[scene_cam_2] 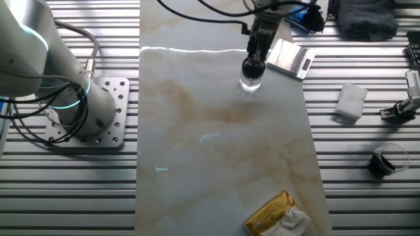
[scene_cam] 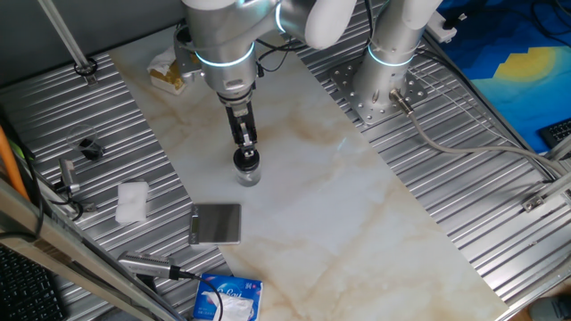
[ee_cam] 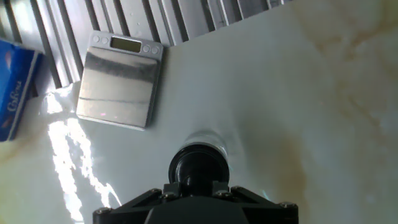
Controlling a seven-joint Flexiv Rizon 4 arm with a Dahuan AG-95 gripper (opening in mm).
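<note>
A clear glass jar with a round black lid stands upright on the marbled board; its glass body (scene_cam_2: 250,84) shows below the lid in exterior view 2. The black lid (ee_cam: 199,163) fills the lower middle of the wrist view. My gripper points down over the jar and is shut on the knob on top of the lid, one fingertip on each side. In exterior view 1 the gripper (scene_cam: 247,152) meets the lid from above. Whether the jar's base touches the board cannot be made out.
A flat silver scale (scene_cam: 216,224) lies close to the jar, with a blue tissue pack (scene_cam: 228,297) beyond it. A gold tissue pack (scene_cam_2: 278,215) sits at the board's far end. A white block (scene_cam_2: 351,101) and a clear cup (scene_cam_2: 390,159) rest on the slats. Much of the board is bare.
</note>
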